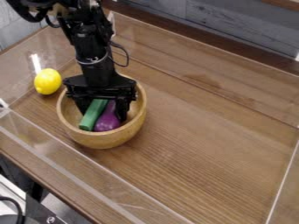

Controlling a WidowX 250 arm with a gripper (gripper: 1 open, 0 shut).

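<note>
The black robot gripper (100,91) is lowered into a wooden bowl (103,136) on the left part of the table. Inside the bowl lie a green long object (91,116) and a purple object (107,121), both partly under the gripper. Whether the fingers hold either of them is hidden by the dark gripper body. A yellow lemon-like object (47,81) lies outside the bowl, to its left.
The wooden table (211,131) is clear to the right and front of the bowl. A grey plank wall (222,22) runs along the back. The table's left edge is near the bowl, with dark cables below.
</note>
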